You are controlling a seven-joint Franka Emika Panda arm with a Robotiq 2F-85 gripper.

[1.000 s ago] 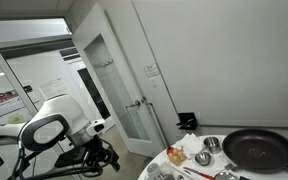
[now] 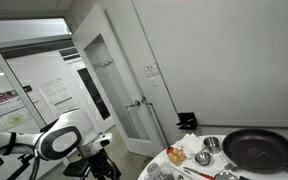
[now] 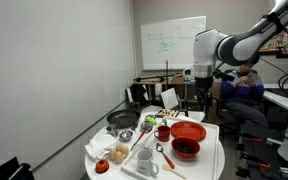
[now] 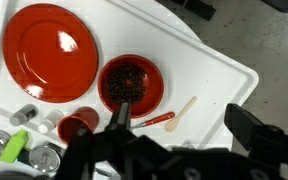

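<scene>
In the wrist view my gripper is open, its dark fingers wide apart with nothing held between them. Below it in that view, a white tray (image 4: 219, 75) carries a red bowl (image 4: 156, 88) with dark grains in it. A red plate (image 4: 50, 50) lies left of the bowl, and a red mug (image 4: 76, 124) stands near the left finger. A red-handled utensil (image 4: 156, 120) and a thin wooden stick (image 4: 181, 113) rest close to the gap between the fingers. Exterior view 2 shows the same red bowl (image 3: 186, 147) and red plate (image 3: 189, 130).
Beside the tray are a green bottle (image 4: 14, 147), a tomato (image 3: 102, 166) and several metal vessels; a white mug stands on it. A black pan (image 3: 122, 117) sits farther back. The tray's right part is mostly bare; a person (image 3: 246, 90) sits behind the table.
In exterior view 1 the arm's white upper part has shifted right and sunk lower. The gripper end has turned and dropped slightly. The objects on the table look unmoved.
</scene>
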